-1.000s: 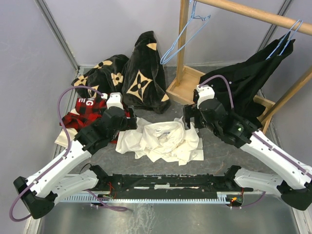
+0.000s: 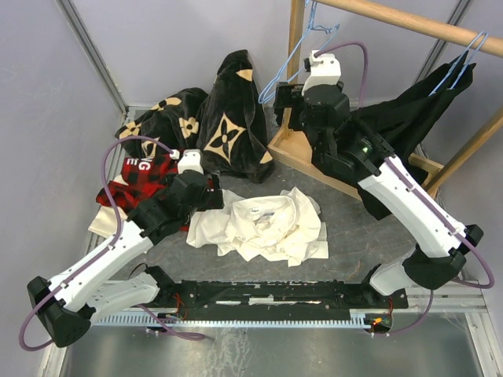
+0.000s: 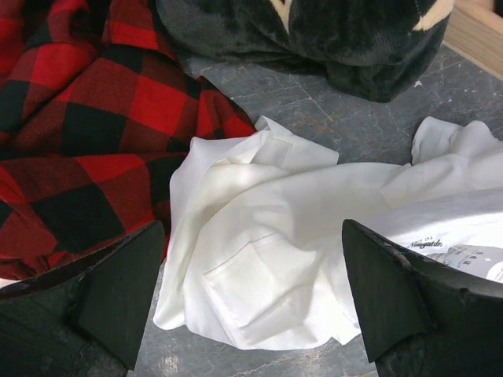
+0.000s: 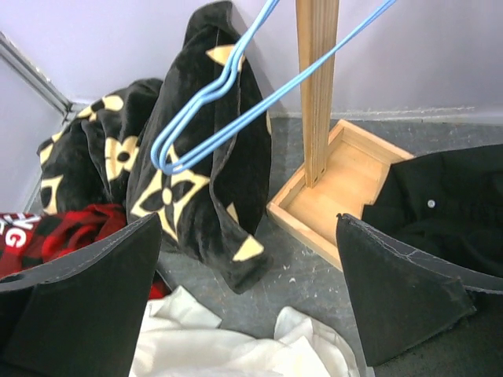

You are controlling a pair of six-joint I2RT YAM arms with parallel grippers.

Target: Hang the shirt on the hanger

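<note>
A white shirt (image 2: pixel 263 224) lies crumpled on the grey floor, also filling the middle of the left wrist view (image 3: pixel 259 236). My left gripper (image 2: pixel 196 188) is open above its left part, nothing between the fingers. My right gripper (image 2: pixel 291 98) is raised at the rack, open, just below blue wire hangers (image 2: pixel 275 78) hanging from the wooden bar. In the right wrist view a hanger (image 4: pixel 212 94) crosses above and between the open fingers, not held.
A black garment (image 2: pixel 401 126) hangs on the rack's right side. Dark patterned plush fabric (image 2: pixel 228 133) and red plaid cloth (image 2: pixel 134 192) lie at the back left. Wooden rack uprights (image 4: pixel 316 110) stand at the back right.
My right arm has risen from above the shirt up and back to the hanging hangers. The left arm has shifted only slightly; the shirt looks unchanged.
</note>
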